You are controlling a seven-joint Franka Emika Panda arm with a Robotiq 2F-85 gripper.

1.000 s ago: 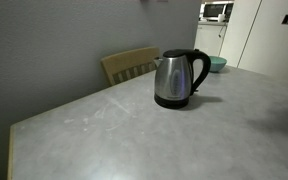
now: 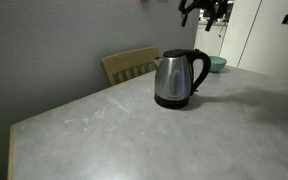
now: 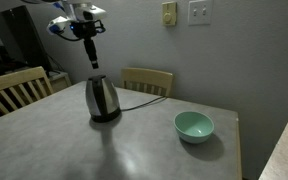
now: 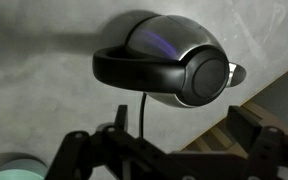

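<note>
A steel kettle [image 2: 174,80] with a black lid, handle and base stands upright on the grey table. Its black handle [image 4: 134,69] and round lid [image 4: 204,76] show from above in the wrist view. My gripper [image 2: 198,23] is open above the kettle and a little towards its handle side, with clear air between them. In one exterior view the gripper [image 3: 93,65] hangs over the kettle [image 3: 103,99], near its lid. Nothing lies between the fingers.
A mint-green bowl [image 3: 194,127] sits apart from the kettle. Wooden chairs [image 3: 147,80] stand at the table edges. A dark cord [image 3: 144,104] trails from the kettle. The table [image 2: 94,140] before the kettle is clear.
A second ago the gripper was out of the other exterior view. It has come in from the top right and moved left, over the kettle. The kettle has not moved.
</note>
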